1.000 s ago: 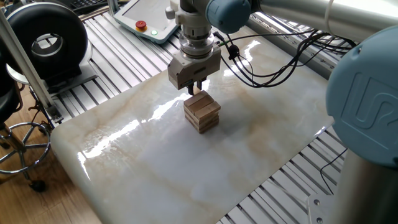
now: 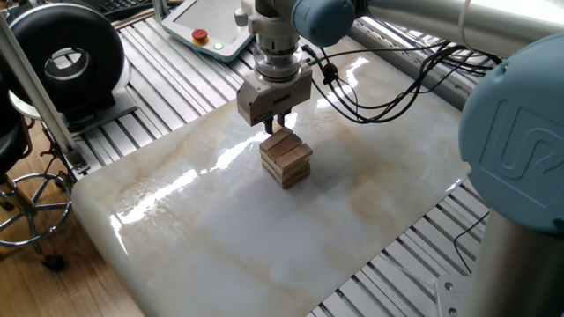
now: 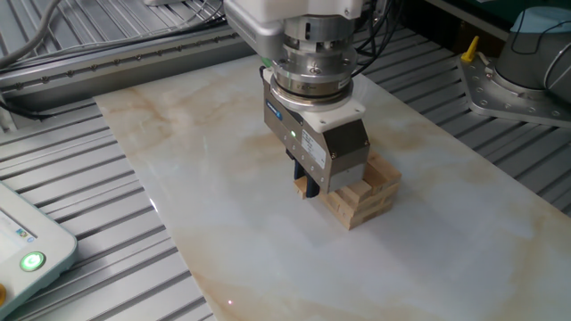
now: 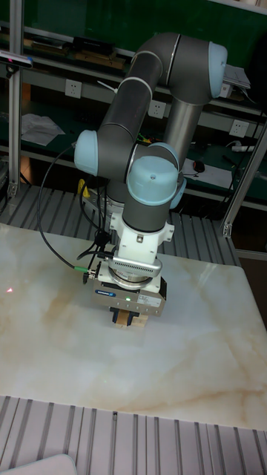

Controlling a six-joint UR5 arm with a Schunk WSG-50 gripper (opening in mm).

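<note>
A small stack of wooden blocks (image 2: 285, 163) stands on the glossy marble-patterned board, its layers crossing one another. My gripper (image 2: 276, 126) points down at the stack's far side in exterior view 1. Seen in exterior view 2, the gripper (image 3: 304, 181) is at the stack's left side, and the end of one wooden block (image 3: 302, 190) juts out between its dark fingers. Wood also fills the space between the gripper's (image 4: 122, 317) fingers in exterior view 3. The fingers look shut on this block, whose other end is hidden. The gripper body covers part of the stack (image 3: 370, 201).
The marble-patterned board (image 2: 203, 238) is bare around the stack. A control pendant (image 2: 207, 26) with a red button lies beyond its far edge. Black cables (image 2: 388, 106) hang beside the arm. Slotted metal table (image 3: 80, 196) surrounds the board.
My gripper has shifted very slightly left in exterior view 1, and the top of the stack looks a little less even on that side. The rest of the stack has kept its place.
</note>
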